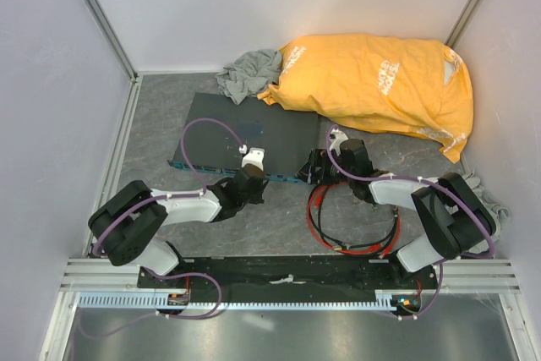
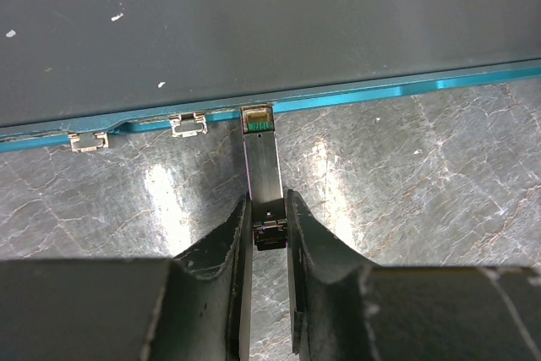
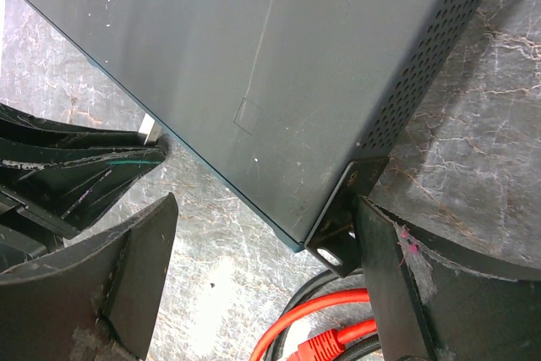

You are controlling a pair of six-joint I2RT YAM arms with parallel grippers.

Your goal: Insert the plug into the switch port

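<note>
A slim metal plug (image 2: 266, 166) with a green contact strip at its far end is pinched at its near end by my left gripper. Its tip meets the blue front edge of the dark switch (image 2: 279, 23); whether it sits in a port cannot be told, since the contacts still show. In the top view the left gripper (image 1: 256, 196) is at the switch's front. My right gripper stands open at the switch's right front corner, one finger (image 3: 385, 243) beside the corner bracket (image 3: 338, 230).
Two more metal modules (image 2: 188, 124) stick out of the front edge left of the plug. Red and black cables (image 1: 355, 248) lie coiled near the right arm. An orange cloth (image 1: 372, 82) and a grey cloth (image 1: 251, 74) lie at the back.
</note>
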